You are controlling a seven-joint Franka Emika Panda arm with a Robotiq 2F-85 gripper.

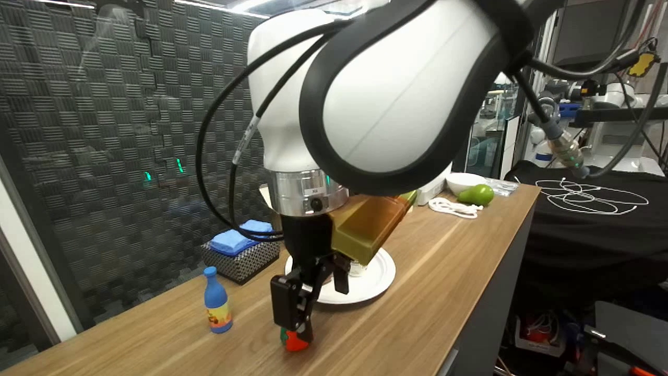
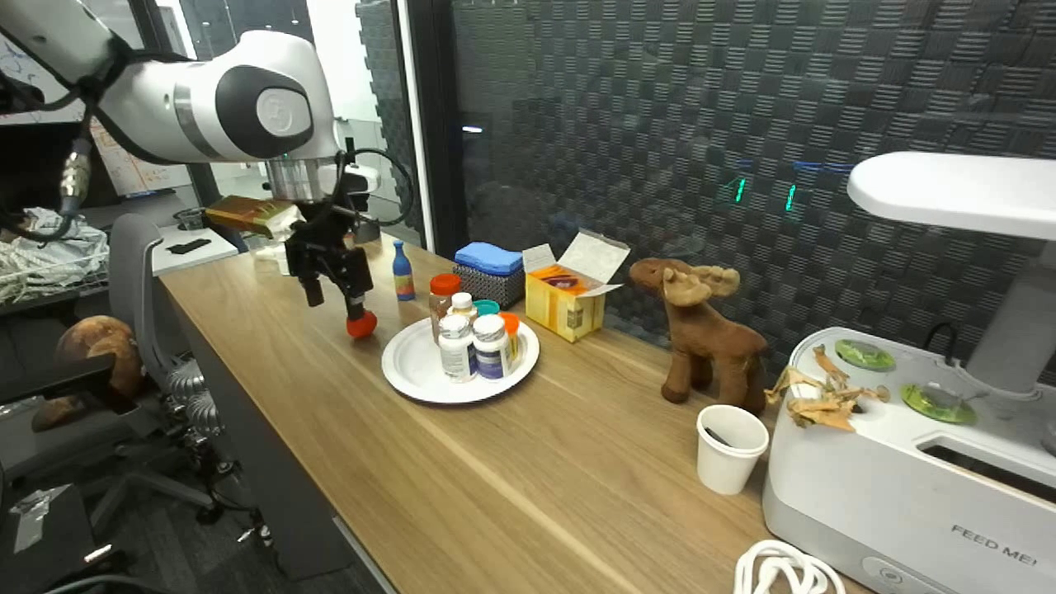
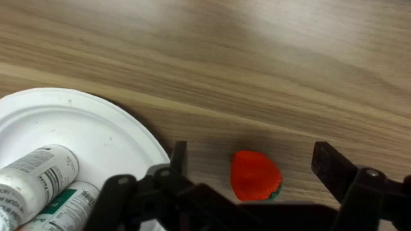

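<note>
A red toy strawberry with a green base lies on the wooden counter. My gripper is open above it; in the wrist view the strawberry sits in the gap between the spread fingers, touching neither there. From the first exterior side, the gripper covers most of the strawberry, leaving only its lower part visible. In the second exterior view the strawberry shows just below a fingertip of the gripper.
Close by stands a white plate crowded with several bottles. A blue bottle is upright near the wall, and a dark basket holds blue cloths. Farther along are a yellow box, a toy moose and a paper cup. The counter's front side is clear.
</note>
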